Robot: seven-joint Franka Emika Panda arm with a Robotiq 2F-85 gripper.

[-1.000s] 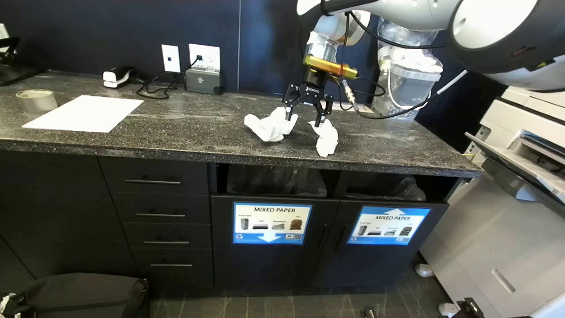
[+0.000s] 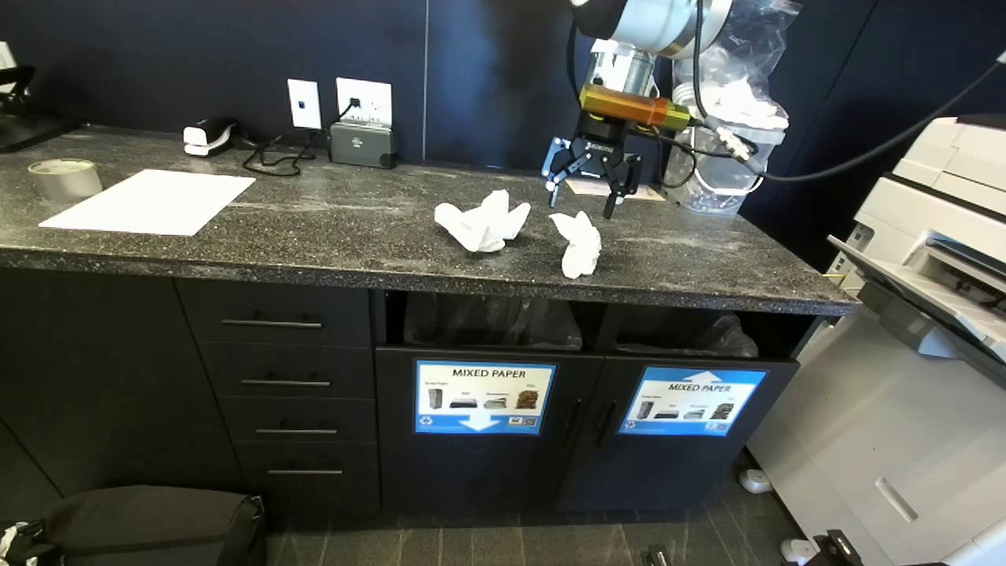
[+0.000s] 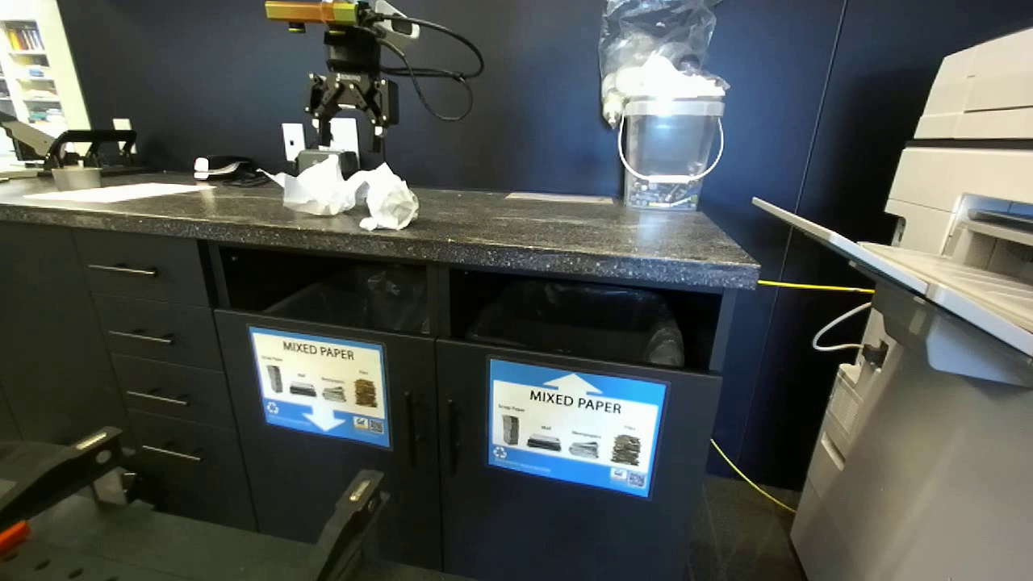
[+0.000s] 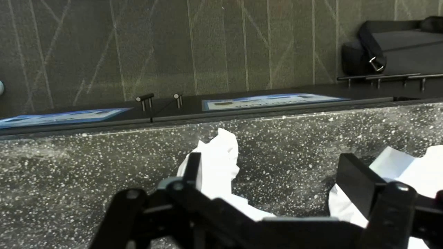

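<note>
Two crumpled white papers lie apart on the dark speckled counter [image 2: 358,222]: the left paper [image 2: 482,225] and, nearer the front edge, the right paper [image 2: 581,247]. Above and behind the right one hangs my gripper [image 2: 581,202], its fingers wide apart and empty. From the wrist, the right paper [image 4: 220,166] appears just inside one finger [image 4: 192,171], which covers part of it. The left paper [image 4: 425,174] shows beyond the opposite finger [image 4: 357,182], partly hidden by it. In the second exterior view both papers overlap below the gripper [image 3: 353,145].
Under the counter are two open bin slots [image 3: 581,315] with liners above "MIXED PAPER" signs [image 3: 578,426]. A clear bucket [image 3: 670,145] stands at the back right, the printer [image 2: 924,311] beyond. A flat sheet [image 2: 151,201] and tape roll [image 2: 66,179] lie left.
My gripper has moved right and slightly up in the first exterior view, from between the two papers to behind the right one. Both papers lie where they were.
</note>
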